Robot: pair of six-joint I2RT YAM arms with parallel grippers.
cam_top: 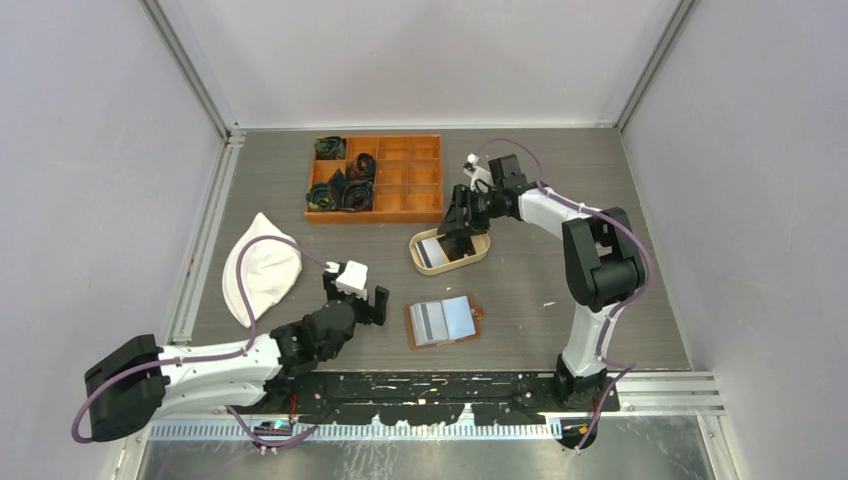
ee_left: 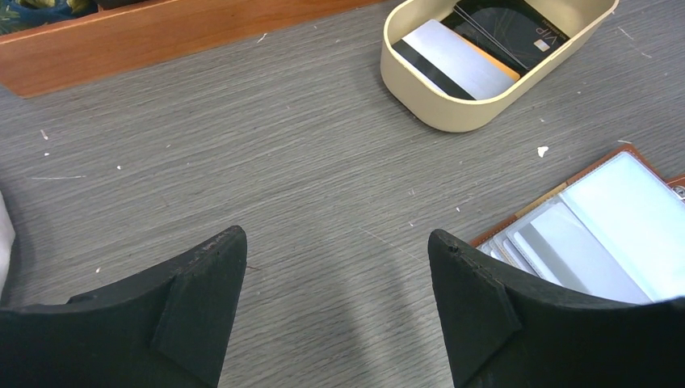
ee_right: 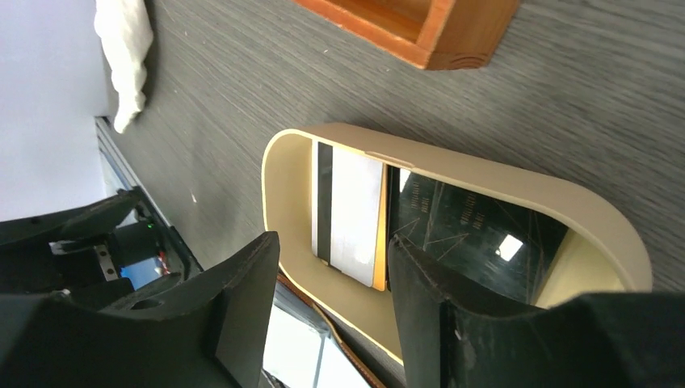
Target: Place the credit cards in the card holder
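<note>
A beige oval tray [cam_top: 420, 260] holds several cards: a white one with dark and orange edges [ee_right: 355, 218] and a black one [ee_right: 476, 234]. My right gripper is over the tray, its fingers apart, nothing seen between them but the white card below. The open brown card holder [cam_top: 445, 322] lies nearer me, white and grey cards or sleeves on it, also at the right of the left wrist view. My left gripper stands open left of the holder, nothing between its fingers.
An orange compartment box [cam_top: 410, 216] with dark coiled items sits behind the tray. A white cloth [cam_top: 260, 275] lies at the left. The table between cloth and tray, and right of the holder, is mostly clear.
</note>
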